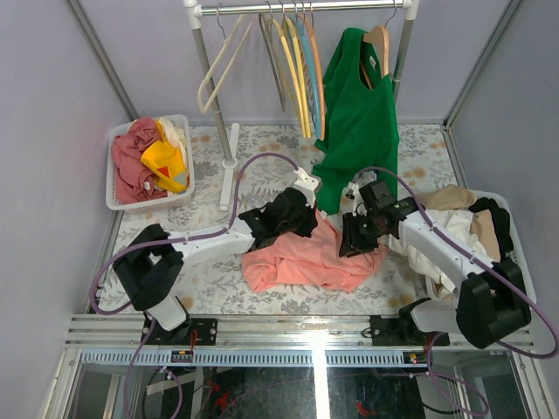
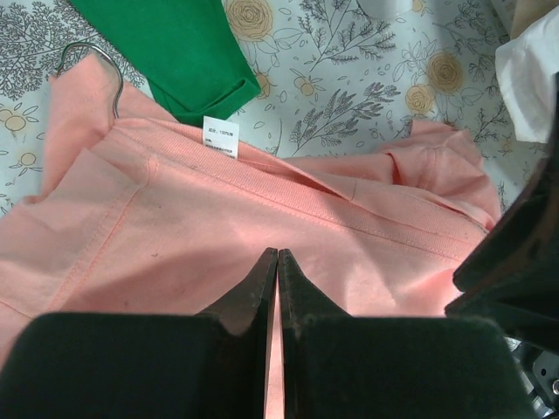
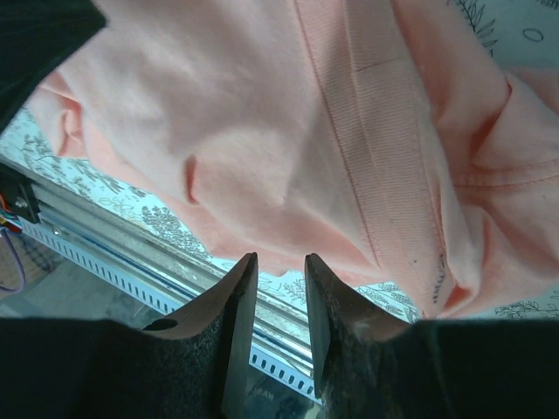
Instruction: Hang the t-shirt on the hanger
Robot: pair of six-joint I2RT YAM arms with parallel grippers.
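Note:
The salmon-pink t-shirt (image 1: 297, 263) lies crumpled across the middle of the table. In the left wrist view, a metal hanger hook (image 2: 120, 83) pokes out at the shirt's neckline, beside a white label (image 2: 220, 136); the hanger's body is hidden under the fabric. My left gripper is shut above the shirt, with no cloth visible between its fingertips. Over the shirt's right part, my right gripper stands open and empty, its fingers pointing at the pink fabric. A dark part of the other arm shows at the edge of each wrist view.
Behind the shirt, a green garment (image 1: 356, 131) hangs from the rack (image 1: 349, 6), its lower end near my grippers. Several empty hangers (image 1: 298, 74) hang left of it. Clothes baskets stand at left (image 1: 112, 194) and right (image 1: 517, 229). The patterned table (image 1: 196, 253) is bare left of the shirt.

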